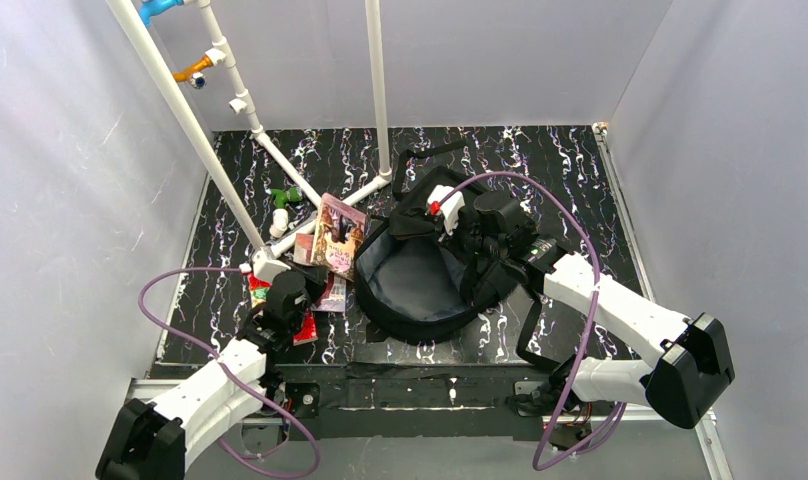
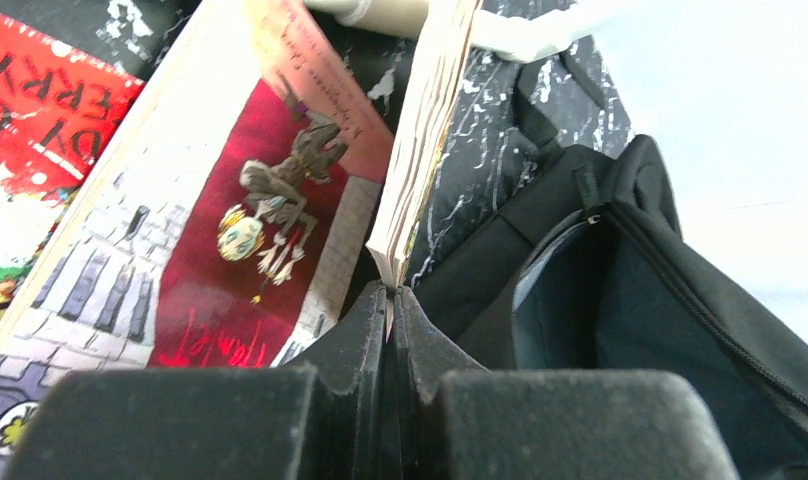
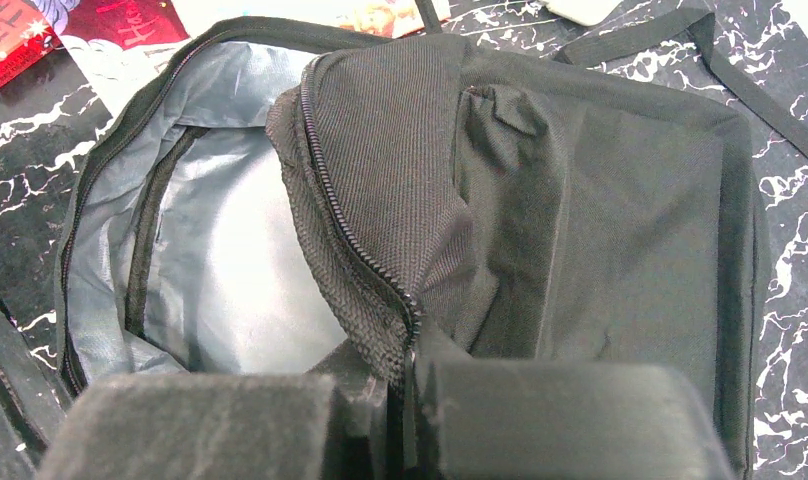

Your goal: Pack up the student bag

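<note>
A black backpack lies open, grey lining showing, at the centre of the counter. My right gripper is shut on its zippered flap, folded back from the opening. Left of the bag, my left gripper is shut on the corner of an illustrated book, seen edge-on and raised in the left wrist view. Beneath it lie a book with a dark-red cover and a red book.
White pipe framing stands on the back left of the counter, with green and white fittings beside it. Straps trail from the bag. Bare marble shows at the back right.
</note>
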